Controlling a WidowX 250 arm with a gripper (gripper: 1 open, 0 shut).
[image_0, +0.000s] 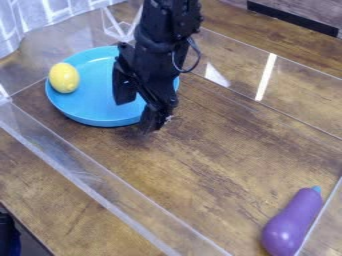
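Note:
My black gripper (144, 101) hangs over the right part of a blue plate (87, 108), its fingers open with no object seen between them. A yellow egg-shaped object (64, 78) rests on the plate's left side. A purple eggplant (291, 222) lies on the wooden table at the lower right, well apart from the gripper and the plate.
The middle and lower part of the wooden table (201, 170) is otherwise bare. Clear edging runs along the left side and at the right edge, close beside the eggplant. A pale strip lies at the upper right.

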